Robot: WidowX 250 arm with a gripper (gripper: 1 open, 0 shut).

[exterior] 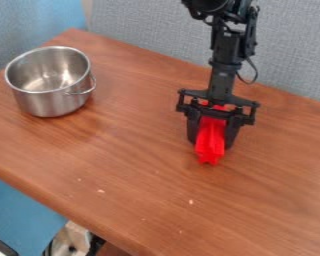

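Note:
My black gripper (215, 124) reaches down from the top right to the wooden table, shut on a red object (211, 150), a bright elongated block-like piece that points toward the front. Its far part is partly hidden by the gripper, and whether it touches the tabletop is hard to tell. A steel pot (49, 90) stands at the left of the table, well apart from the gripper.
The wooden table (136, 200) is bare in the middle and front. A grey textured wall is behind it, and a blue surface lies beyond its lower-left edge, with some clutter at the bottom left.

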